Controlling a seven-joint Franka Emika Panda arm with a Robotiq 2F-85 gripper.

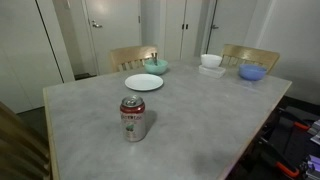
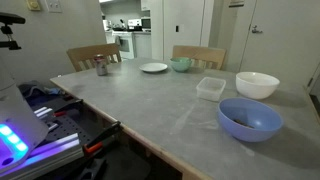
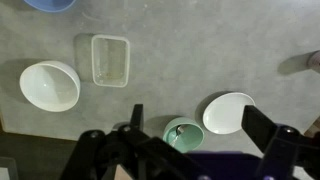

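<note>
My gripper hangs high above the table, its two dark fingers spread wide and nothing between them; it is open. Past the fingers lie a green bowl (image 3: 170, 134) with something small inside and a white plate (image 3: 228, 113). A red and silver can (image 1: 133, 118) stands upright near the front of the table in exterior view 1, and only its edge shows at the right of the wrist view. A blue bowl (image 2: 250, 122), a white bowl (image 2: 257, 86) and a clear rectangular container (image 2: 211, 90) are grouped at the other end.
Chairs (image 1: 134, 58) stand along the far side. The middle of the grey table (image 1: 195, 105) is bare, with wide free room between the can and the bowls. In exterior view 2, part of the robot arm (image 2: 20, 120) shows beside the table at left.
</note>
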